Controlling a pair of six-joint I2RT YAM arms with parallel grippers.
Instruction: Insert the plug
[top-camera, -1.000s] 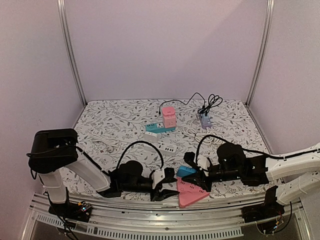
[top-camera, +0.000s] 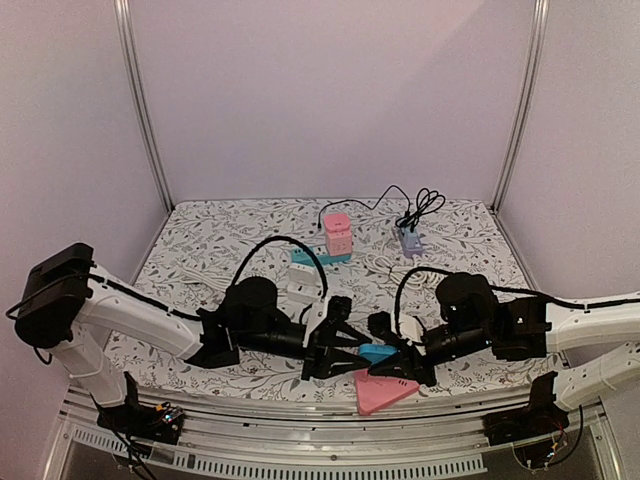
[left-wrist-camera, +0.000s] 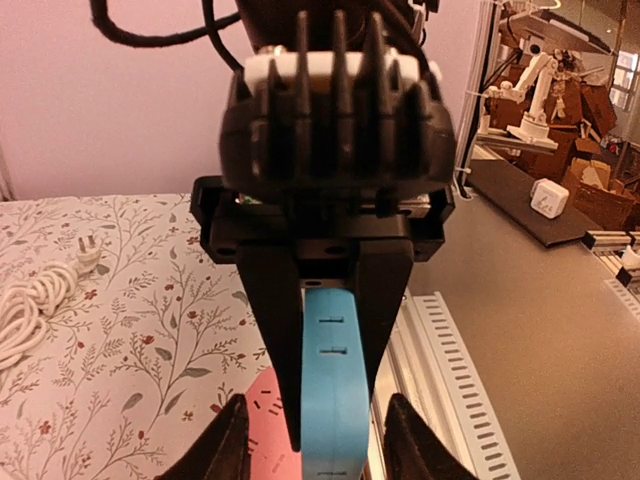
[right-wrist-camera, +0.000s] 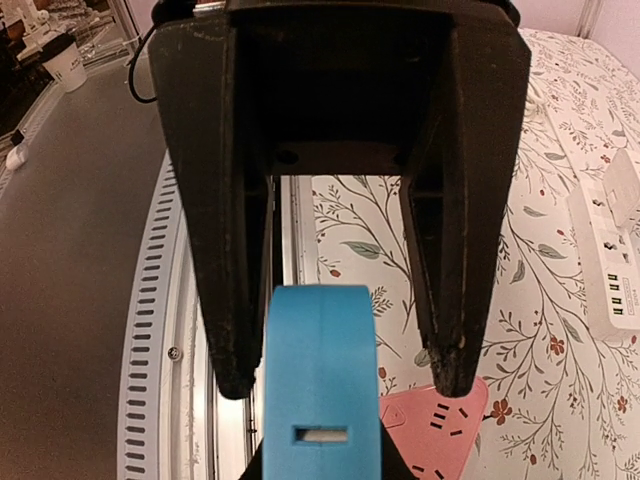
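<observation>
A blue slotted block is held in the air by my right gripper. In the left wrist view, the right gripper's fingers press on both sides of the block. Facing it from the left, my left gripper stands part open. The right wrist view has the left gripper's fingers to either side of the block, with gaps between. Below lies a pink slotted piece on the table. Which piece is the plug, I cannot tell.
Behind the arms are a white power strip, a teal strip with a pink block, and a purple piece with black cable. White cords lie at both sides. The table's metal front edge is close.
The left gripper has moved up to the level of the blue block, its fingers now flanking it. The right gripper, with the block, has shifted slightly.
</observation>
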